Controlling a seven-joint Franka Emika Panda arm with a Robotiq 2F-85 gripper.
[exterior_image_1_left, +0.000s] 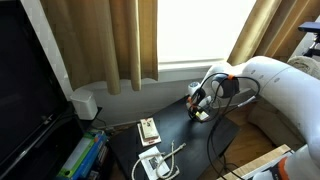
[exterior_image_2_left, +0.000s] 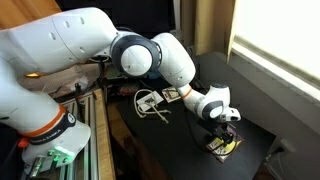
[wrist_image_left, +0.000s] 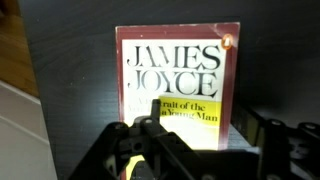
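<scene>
A paperback book with a red border and "James Joyce" on its white cover lies flat on the dark table. In the second exterior view the book is partly covered by my gripper, which points down over it. From the wrist, my gripper shows its fingers apart: the left one overlaps the cover, and the right one is by the book's right edge. The lower part of the cover is hidden behind the gripper. Whether the fingers touch the book, I cannot tell.
Another book lies further left on the table, near a white cable. Several upright books and a white box stand at the far left. Bare table surrounds the paperback.
</scene>
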